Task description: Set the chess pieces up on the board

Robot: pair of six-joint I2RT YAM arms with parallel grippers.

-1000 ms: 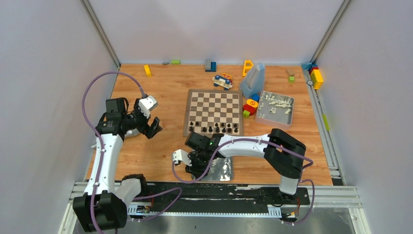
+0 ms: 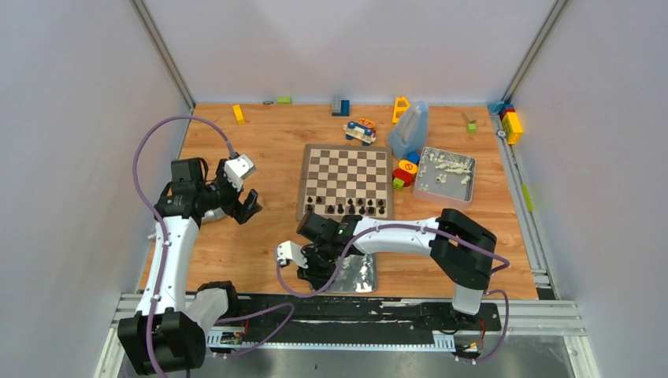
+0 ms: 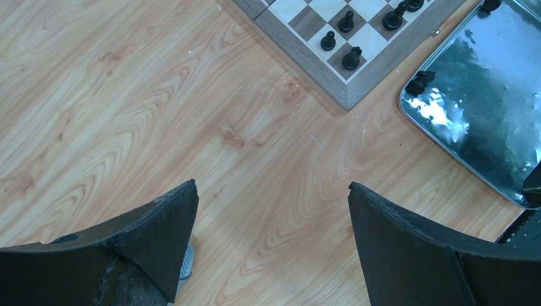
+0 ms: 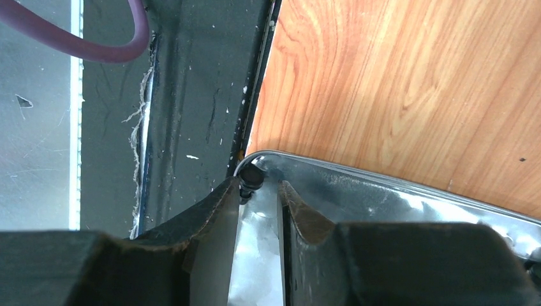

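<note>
The chessboard (image 2: 347,169) has black pieces on its near rows. A metal tray (image 2: 358,276) lies in front of it, partly hidden by the right arm. My left gripper hangs open and empty over bare wood, left of the board. My right gripper is low at a tray corner, fingers part open, with a black piece (image 4: 252,176) in that corner just beside the left fingertip. Other black pieces (image 3: 421,83) lie in the tray.
A clear box (image 2: 457,185) of white pieces stands right of the board, beside coloured blocks (image 2: 403,176) and a blue bag (image 2: 410,130). The table's left area is mostly clear.
The right arm has shifted very slightly, its wrist a few pixels left in the top view. The left arm and the board are unchanged.
</note>
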